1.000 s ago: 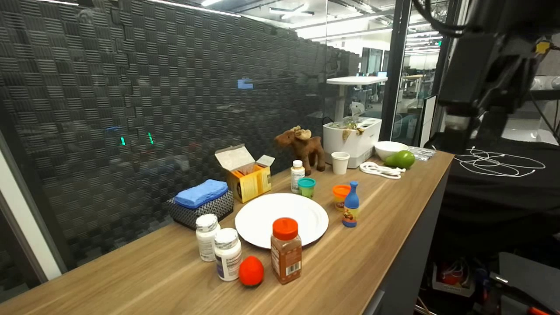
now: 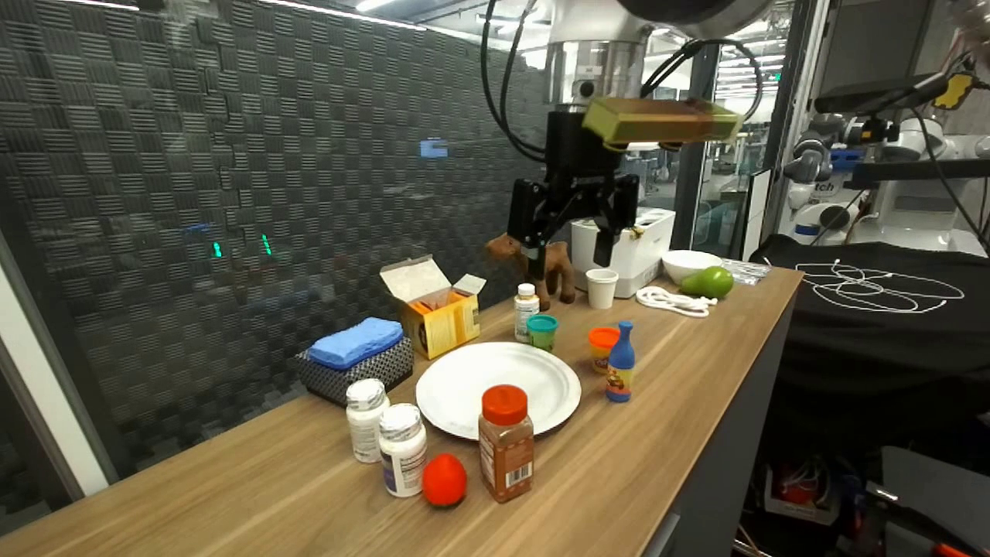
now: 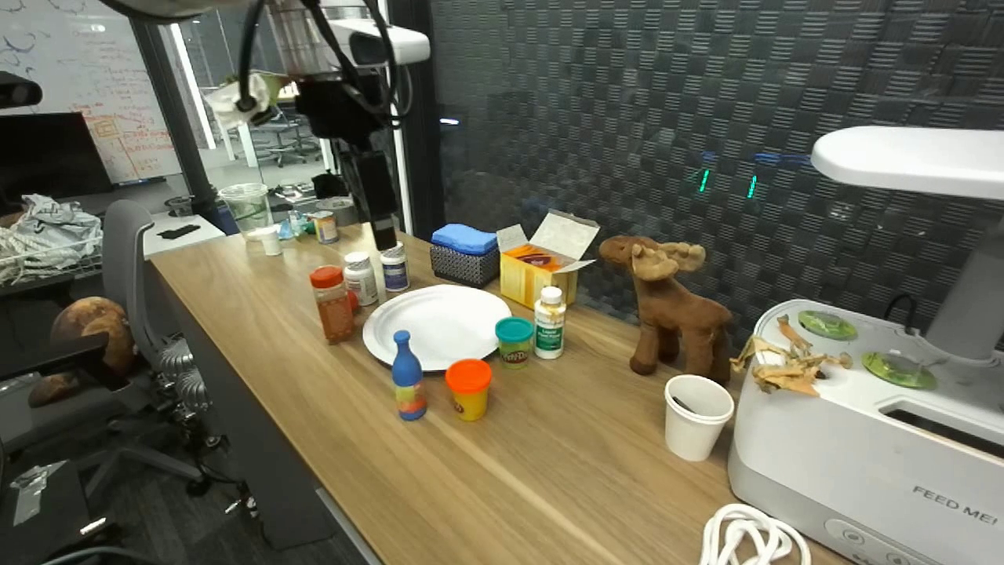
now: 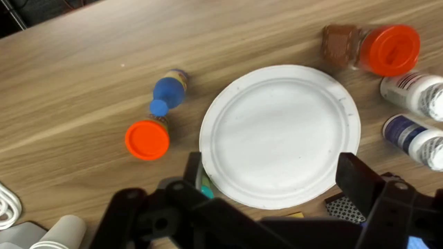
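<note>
My gripper (image 2: 571, 255) hangs open above the counter, with nothing between its fingers. Below it in the wrist view lies an empty white plate (image 4: 280, 137). A blue bottle (image 4: 168, 92) stands beside an orange-lidded tub (image 4: 147, 140), both apart from the plate. The teal-lidded tub (image 3: 514, 340) and a white bottle with a green label (image 3: 550, 325) stand at the plate's near right in exterior view 2. At the plate's other side are a red-lidded spice jar (image 2: 506, 445), two white pill bottles (image 2: 403, 450) (image 2: 366, 422) and a red ball-like object (image 2: 445, 480).
Along the wall sit a patterned box with blue cloth (image 3: 465, 254), an open yellow box (image 3: 541, 273), a plush moose (image 3: 673, 306) and a white planter (image 3: 847, 442). A paper cup (image 3: 696, 418) and white cable (image 3: 748, 537) lie near the planter. The counter's front strip is mostly clear.
In exterior view 1 my arm has swung in from the right edge to above the counter. The objects on the counter have not moved.
</note>
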